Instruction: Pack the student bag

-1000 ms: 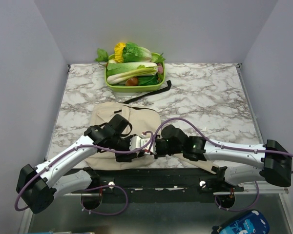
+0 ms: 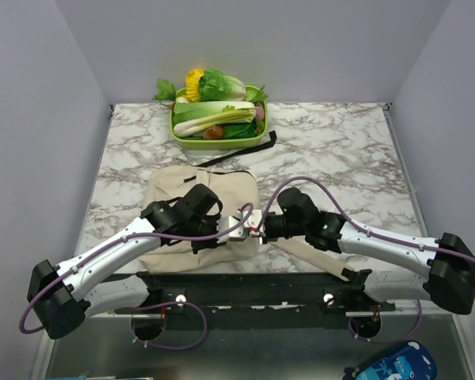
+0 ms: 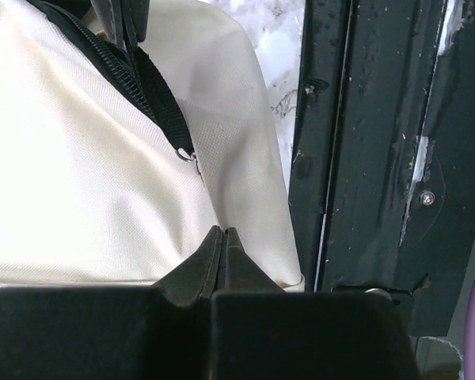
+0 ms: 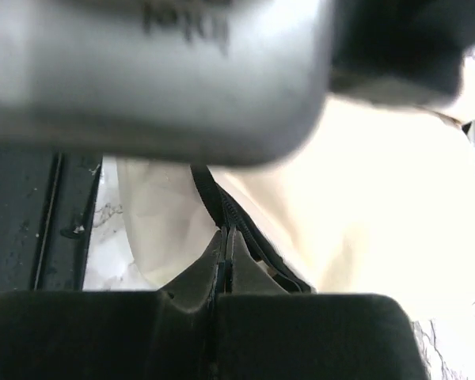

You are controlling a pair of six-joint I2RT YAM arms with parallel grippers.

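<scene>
A cream canvas bag [image 2: 166,182] lies on the marble table beneath both arms, which meet at its front right. Its black zipper [image 3: 123,71] shows in both wrist views. My left gripper is shut at the pale fabric below the zipper's end; whether it pinches any cloth is unclear. My right gripper is shut at the black zipper strip, and I cannot tell whether the strip is between its fingertips. In the top view the arms hide both fingertips.
A green basket [image 2: 218,143] of vegetables stands at the back, with a black strap in front of it. The table's front edge [image 2: 222,289] is close below the arms. A blue item [image 2: 392,364] is at the bottom right, beyond the table.
The right arm has moved to the right, and slightly up in the top view. The left arm has shifted slightly.
</scene>
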